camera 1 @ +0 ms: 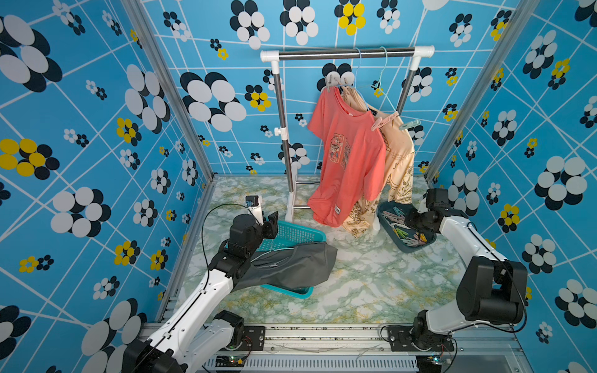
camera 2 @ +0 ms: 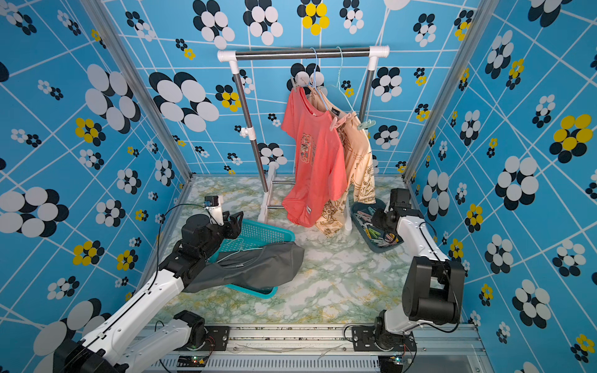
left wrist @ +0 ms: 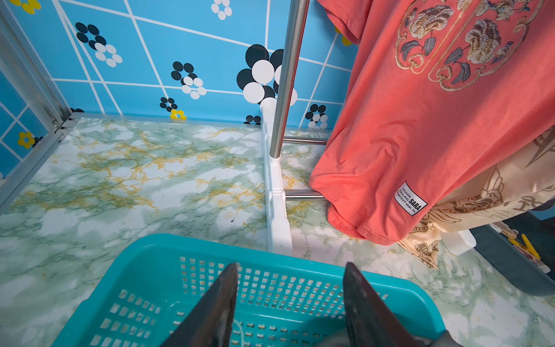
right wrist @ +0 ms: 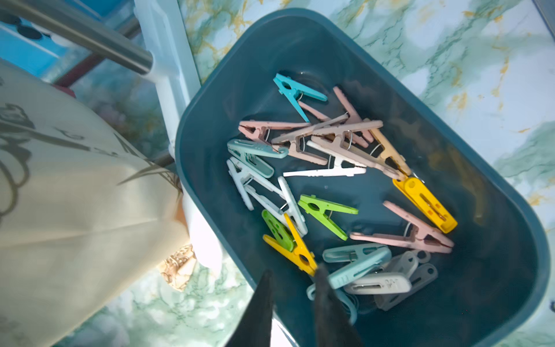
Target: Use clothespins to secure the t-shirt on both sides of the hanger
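On the rack hangs a coral t-shirt (camera 1: 348,158), a pale patterned shirt (camera 1: 398,149) behind it. Pink (camera 1: 384,120) and green (camera 1: 410,124) clothespins sit at the shoulders on the right, and pale clothespins (camera 1: 334,79) show near the coral shirt's left shoulder. A dark grey shirt (camera 1: 304,264) lies over the teal basket (left wrist: 190,245), below my left gripper, which is open and empty. Over the bin of loose clothespins (right wrist: 326,214), my right gripper is partly open, its fingertips near a light blue clothespin (right wrist: 352,271). Nothing clearly shows between them.
The dark bin (right wrist: 190,124) stands by the rack's right foot, the pale shirt hanging close to its side. Steel posts (camera 1: 286,143) of the rack rise behind the teal basket. Bare marble table (camera 1: 373,286) lies between basket and bin.
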